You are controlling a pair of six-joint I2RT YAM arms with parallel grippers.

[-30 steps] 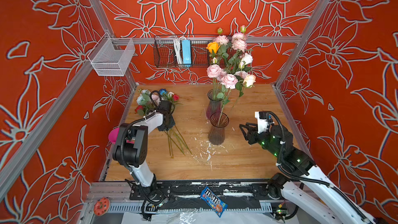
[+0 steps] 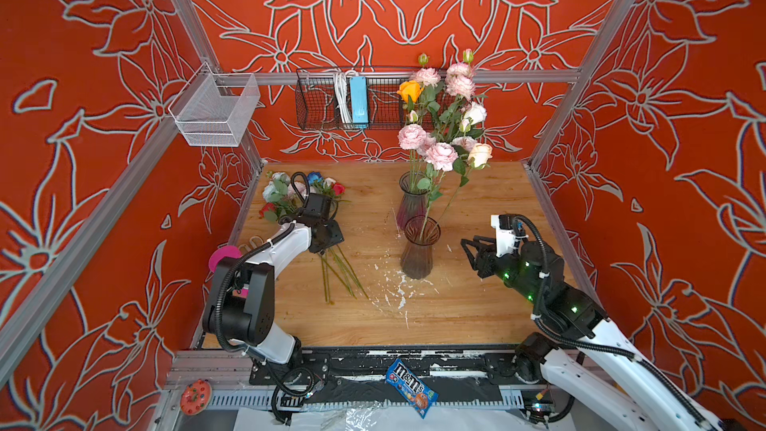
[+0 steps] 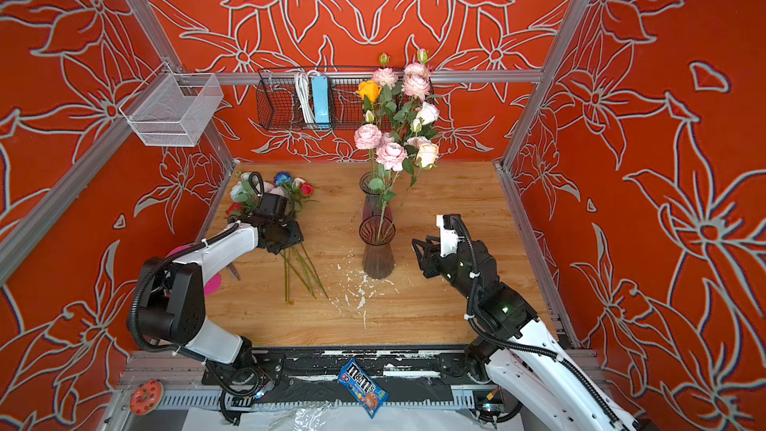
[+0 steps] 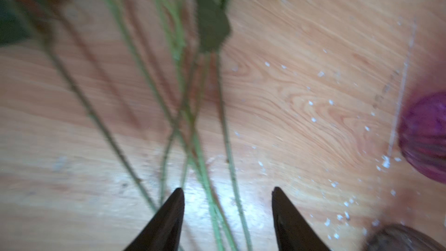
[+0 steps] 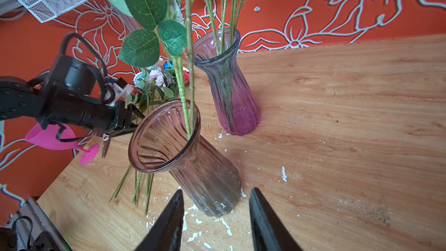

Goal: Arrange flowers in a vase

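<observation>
A brownish ribbed vase (image 5: 204, 176) stands on the table with a few stems in it, and a purple vase (image 5: 234, 97) behind it also bears flowers. Pink, white and yellow blooms (image 2: 441, 156) rise above them. At the left lies a bunch of loose flowers (image 3: 297, 188), their green stems (image 4: 197, 153) fanning toward the front. My left gripper is above these stems, open, with nothing held between its fingers. To the right of the brown vase, my right gripper has its fingers apart and empty, not touching the vase.
A pink funnel-like item (image 5: 51, 137) lies by the left wall. White flakes (image 2: 399, 291) are scattered before the brown vase. A wire basket (image 2: 311, 103) hangs at the back, and a white mesh basket (image 2: 215, 119) at the left. Table space at the back right is clear.
My left arm has shifted a little to the left, and its gripper has turned over the loose stems. My right arm and both vases look unmoved.
</observation>
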